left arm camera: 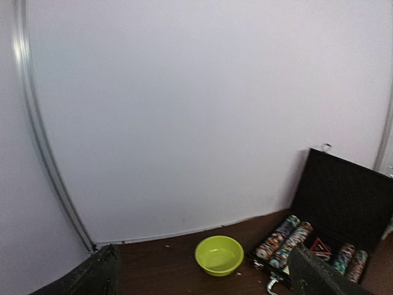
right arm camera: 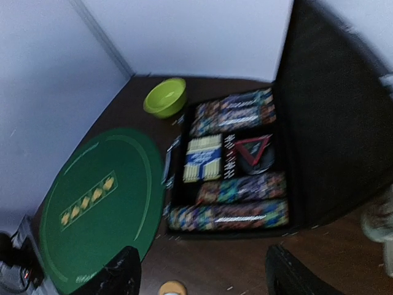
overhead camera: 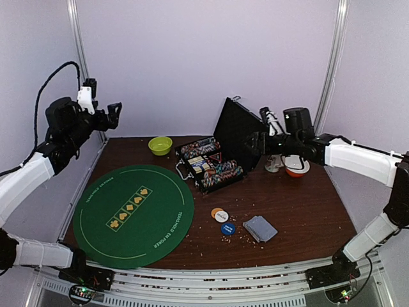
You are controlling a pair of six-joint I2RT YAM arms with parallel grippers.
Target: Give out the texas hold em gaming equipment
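The open black case at the back centre holds rows of poker chips and a boxed card deck. A round green poker mat covers the table's left side. Toward the front centre lie an orange button, a white button and a blue button, with a grey-blue card stack to their right. Raised at the left, my left gripper is open and empty. My right gripper hangs before the case lid, its fingers apart and nothing between them.
A lime green bowl stands behind the mat. Right of the case are a mug, mostly covered by my right arm, and a white-and-orange bowl. Bare wood lies at the front right.
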